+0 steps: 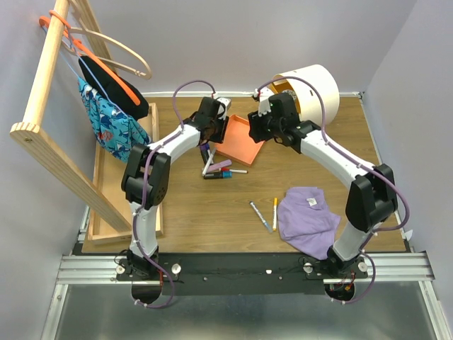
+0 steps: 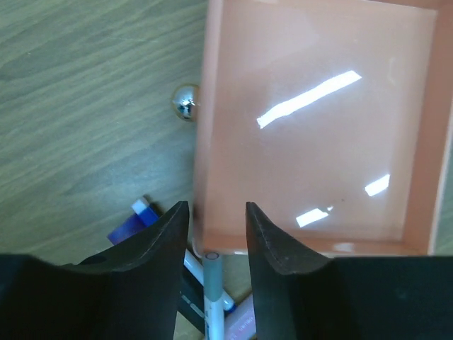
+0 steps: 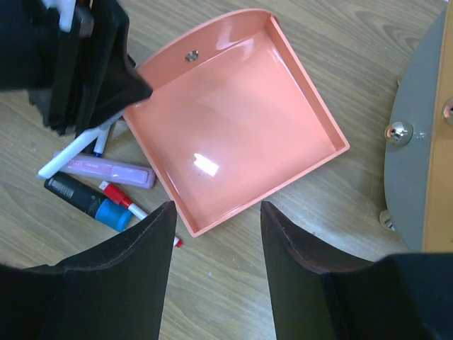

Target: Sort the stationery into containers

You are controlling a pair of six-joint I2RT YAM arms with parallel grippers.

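Observation:
An orange-pink tray (image 1: 239, 142) sits at the back centre. Markers lie in a heap at its front-left: a black-and-blue marker (image 3: 81, 199), a purple one (image 3: 110, 170), a red-white one (image 3: 141, 212), a white one (image 3: 68, 152). My left gripper is low over the tray's corner, fingers apart, nothing seen between them but a pale pen lying below. My right gripper is open above the table by the tray's right side, with nothing between its fingers.
Two pens (image 1: 274, 212) lie nearer the front, beside a purple cloth (image 1: 308, 221). A white cylinder (image 1: 320, 92) stands at the back right. A wooden rack (image 1: 42, 149) with hanging bags fills the left side. The front middle is fairly clear.

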